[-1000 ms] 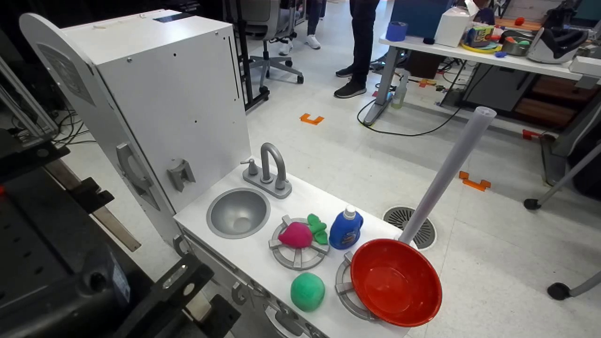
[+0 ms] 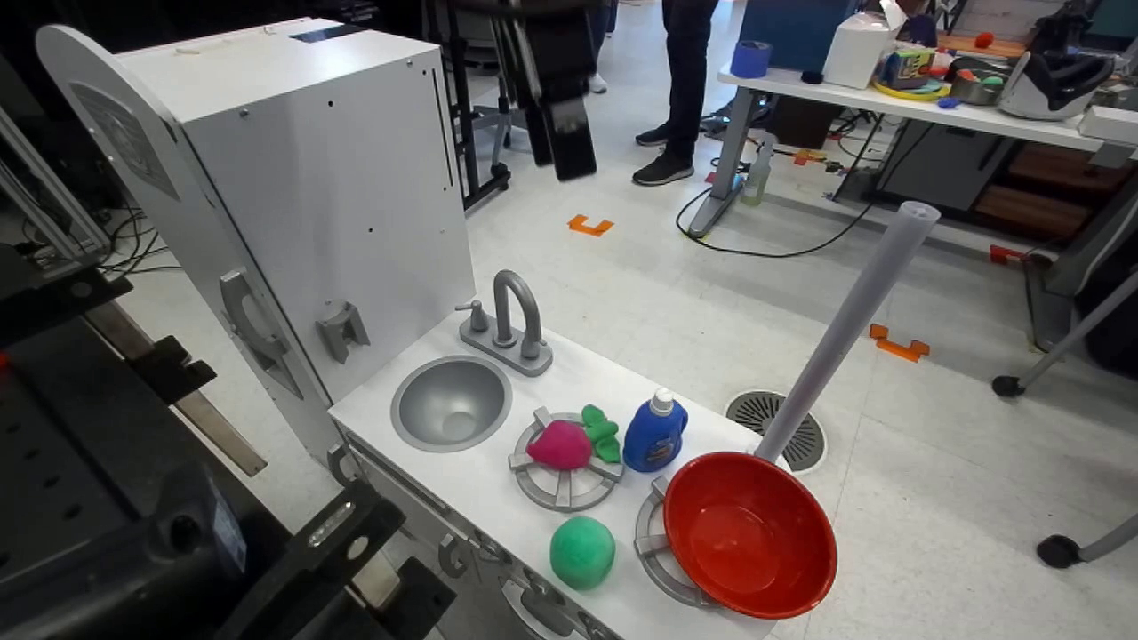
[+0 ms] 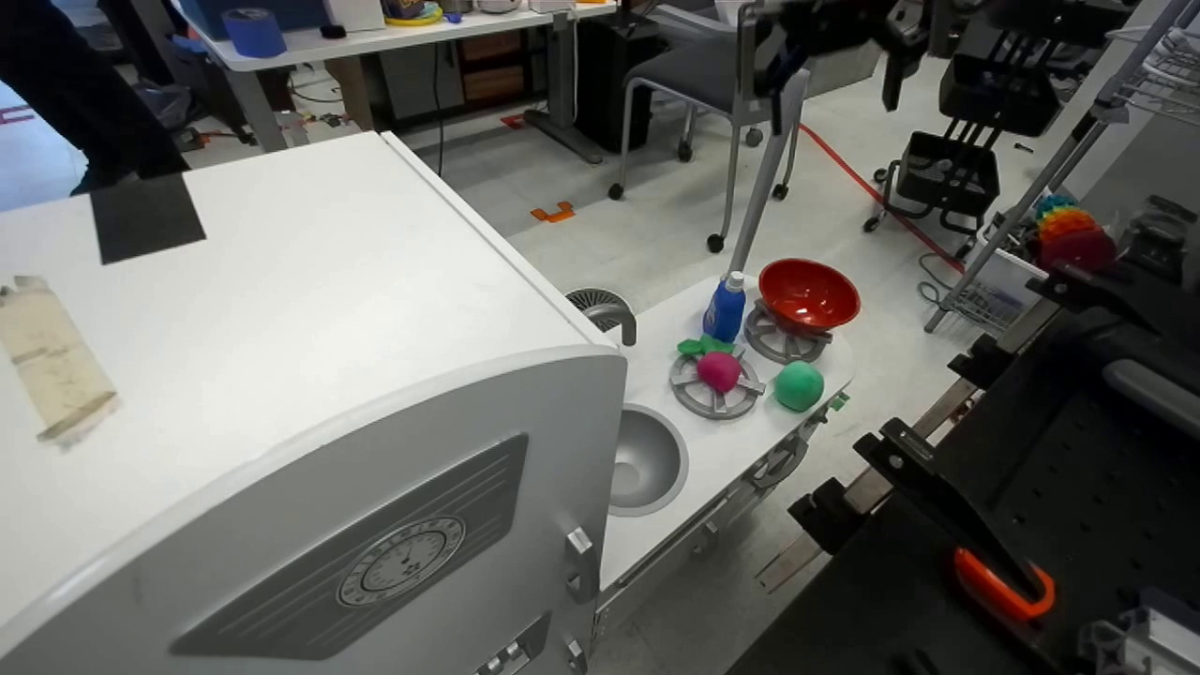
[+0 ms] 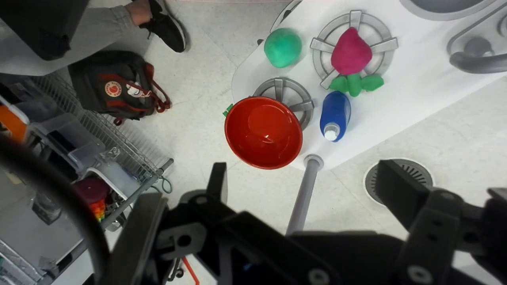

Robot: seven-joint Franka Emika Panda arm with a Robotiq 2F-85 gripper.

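My gripper stands open above the scene, its two dark fingers wide apart with nothing between them. In exterior view 1 part of it hangs at the top edge, well above the counter. Tilted over the counter's end, a red bowl rests partly on one burner and looks empty. On the other burner lies a pink beet-like toy with green leaves. Beside it stands a blue bottle with a white cap, upright. Near the counter's front edge sits a green ball.
A grey sink and faucet lie beside the tall white cabinet. From the counter's corner behind the bowl rises a grey pole. Bare counter shows between the sink and the green ball.
My gripper has come into exterior view 1 at the top, where it was out of sight before. The bowl, bottle, toy and ball have not moved.
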